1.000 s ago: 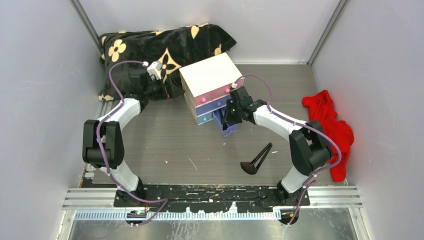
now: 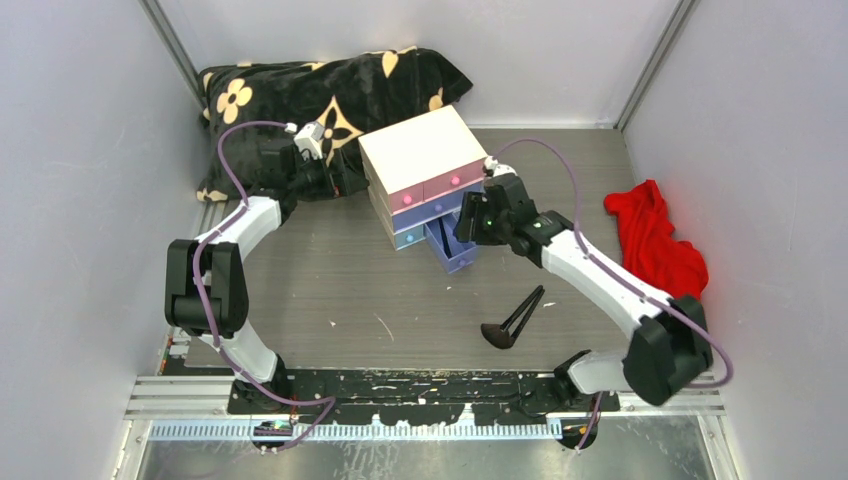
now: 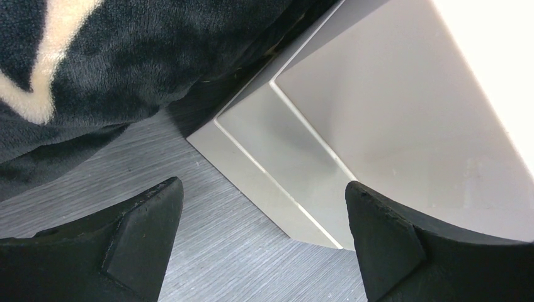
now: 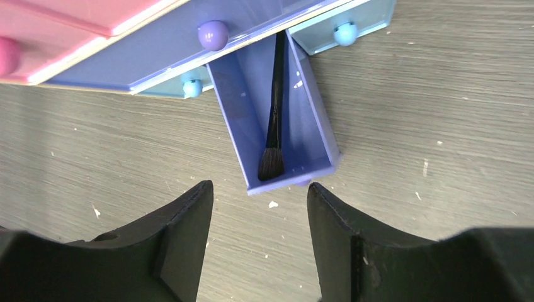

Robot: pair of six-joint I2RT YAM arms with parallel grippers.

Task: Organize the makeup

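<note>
A small drawer chest (image 2: 420, 150) with pink, purple and blue fronts stands at the back centre. Its lower purple drawer (image 4: 239, 113) is pulled out, and a black makeup brush (image 4: 272, 126) lies inside it. My right gripper (image 2: 472, 220) is open and empty over the drawer's front. More dark brushes (image 2: 508, 328) lie on the board at front right. Beside the chest's left side, my left gripper stands open with nothing between its fingers.
A black patterned plush cloth (image 2: 260, 100) lies behind the left arm and against the chest. A red cloth (image 2: 655, 260) lies along the right side. Bare board (image 2: 350, 310) spreads across the front centre.
My right gripper has backed right from the drawer, leaving the brush in it; a second ago the brush appeared at its fingers. The left arm is unchanged.
</note>
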